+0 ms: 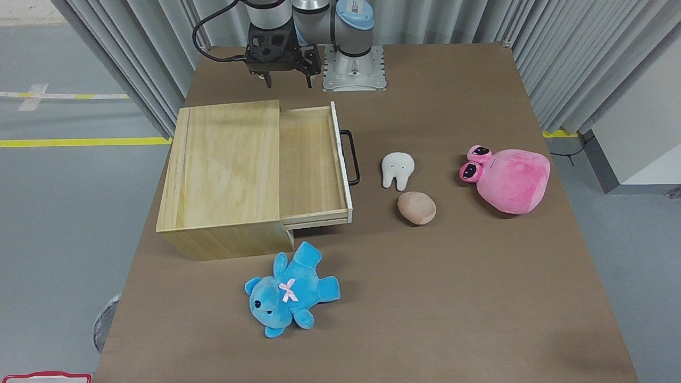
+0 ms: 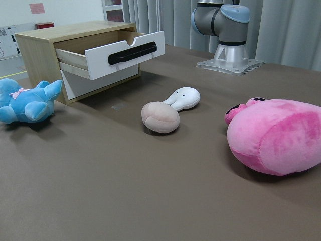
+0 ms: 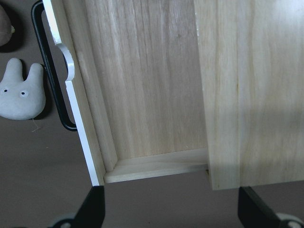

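The wooden cabinet (image 1: 217, 166) has its top drawer (image 1: 313, 163) pulled out, empty, with a black handle (image 2: 132, 52) on its white front. My gripper (image 1: 288, 82) hangs at the back of the table above the cabinet's rear side, fingertips apart; in the wrist view it stands open (image 3: 171, 209) with the drawer in front of it. Right of the drawer lie a white soft figure (image 1: 397, 165) and a beige round plush (image 1: 416, 208). A blue bear (image 1: 281, 297) lies on its back in front of the cabinet. A pink plush (image 1: 511, 182) lies further right.
The brown table (image 1: 479, 300) is clear at the front right and between the toys and the robot's base (image 1: 354, 80). Grey curtains stand behind the table.
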